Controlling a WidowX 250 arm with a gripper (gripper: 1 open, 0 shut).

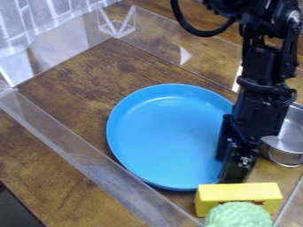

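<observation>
My black gripper (238, 152) hangs at the right of the view, low over the right edge of a round blue plate (162, 136). A small dark object (235, 175) is just below the fingers, between the plate and a steel bowl, and I cannot tell clearly where the fingertips end against it.
A steel bowl (288, 139) sits at the right, behind the arm. A yellow block (236, 195) and a pale green ball (238, 216) are at the bottom right. Clear plastic walls border the wooden surface, which is bare on the left (71, 97).
</observation>
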